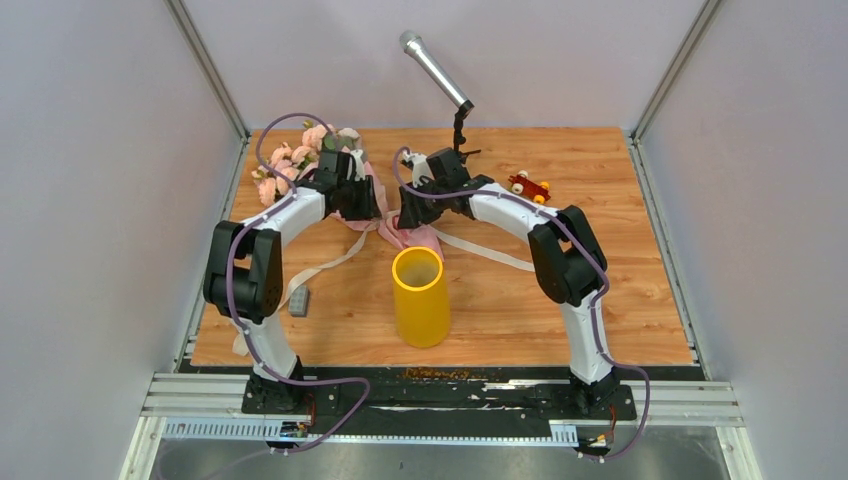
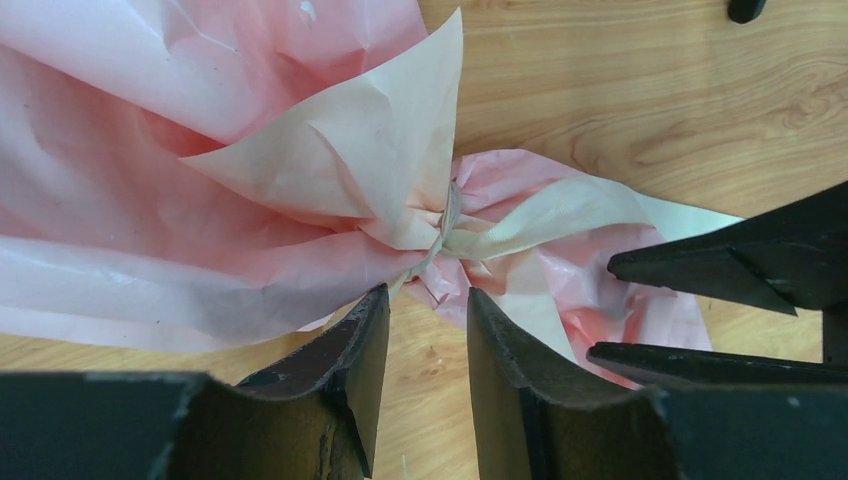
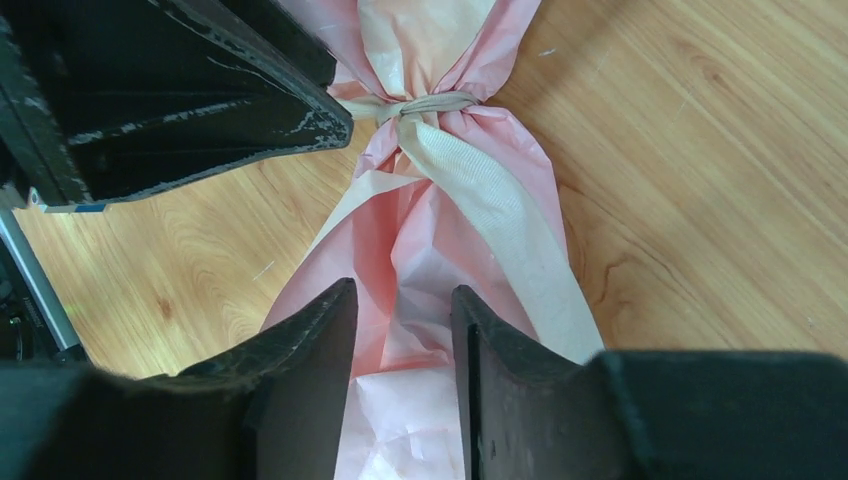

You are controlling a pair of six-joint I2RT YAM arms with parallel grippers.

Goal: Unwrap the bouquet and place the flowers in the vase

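The bouquet of pale pink flowers (image 1: 290, 165) lies at the back left of the table, its pink wrapping (image 1: 418, 238) running rightward to a ribbon tie (image 2: 452, 235). Over the wrapping on the flower side is my left gripper, its fingertips apart near the tie. My right gripper stands over the tail of the wrapping, just past the tie, fingers parted. Wrapping shows between its fingers, but whether they touch it I cannot tell. In front stands the upright yellow vase (image 1: 422, 310), its round mouth facing up.
A grey block (image 1: 299, 302) sits left of the vase, by a loose ribbon end (image 1: 330, 264). A red toy (image 1: 529, 187) lies at the back right. The microphone (image 1: 436, 70) leans over the back edge. Right front table is clear.
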